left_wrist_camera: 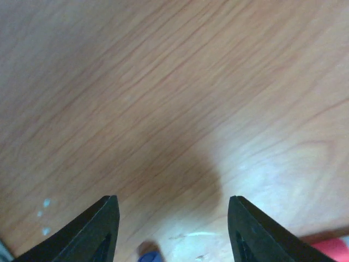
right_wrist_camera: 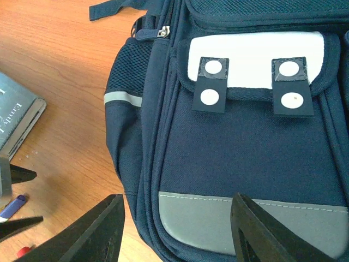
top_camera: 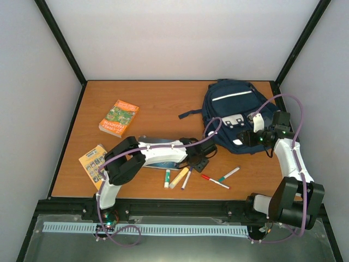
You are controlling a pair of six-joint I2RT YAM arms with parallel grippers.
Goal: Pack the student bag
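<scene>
The navy backpack [top_camera: 232,103] lies flat at the back right. My right gripper [top_camera: 244,138] hovers above its lower front; in the right wrist view its fingers [right_wrist_camera: 103,229] are apart with the backpack and the table behind. Low over the table's front middle, my left gripper [top_camera: 200,165] is open and empty. Below its fingers [left_wrist_camera: 98,232] lies a marker's blue cap [left_wrist_camera: 150,256]. A teal marker [top_camera: 229,174] and a red marker [top_camera: 216,181] lie right of it. A dark blue book [right_wrist_camera: 15,112] is partly covered by the left arm in the top view.
An orange book [top_camera: 119,118] sits at the left, a yellow picture booklet [top_camera: 95,165] nearer the front. A green marker [top_camera: 167,178], a yellow stick-like item [top_camera: 179,178] and a blue-capped marker [top_camera: 186,180] lie near the front edge. The back middle is clear.
</scene>
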